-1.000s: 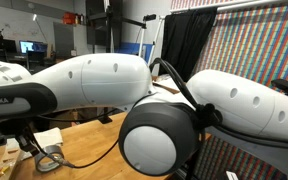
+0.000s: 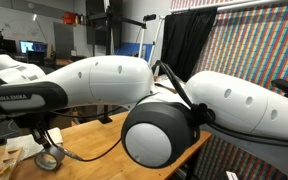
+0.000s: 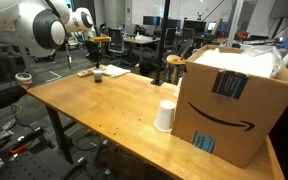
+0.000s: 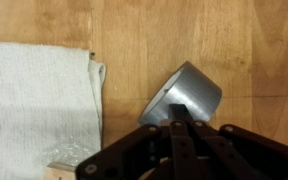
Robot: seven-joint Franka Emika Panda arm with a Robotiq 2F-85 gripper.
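Observation:
A silver-grey roll of tape [image 4: 193, 92] shows in the wrist view with its side toward the camera and its round opening facing up-left. My gripper is shut, its fingertips overlapping the near side of the roll. Whether the roll's wall lies between the fingers cannot be made out. In exterior view 1 the roll [image 2: 50, 158] looks tilted up on edge, with the gripper [image 2: 44, 145] right at it. From exterior view 2 the roll [image 3: 97, 75] appears small, at the far end of the table.
A white cloth [image 4: 39, 90] lies left of the roll, with clear plastic wrap [image 4: 72, 150] beside it. An Amazon box [image 3: 224, 115] and a white cup [image 3: 165, 116] stand at the table's other end. The wooden table [image 3: 104, 105] between is clear.
The roll lay flatter on the table before and now looks tipped up. The arm's wrist part has shifted slightly, with the gripper now closer over the roll.

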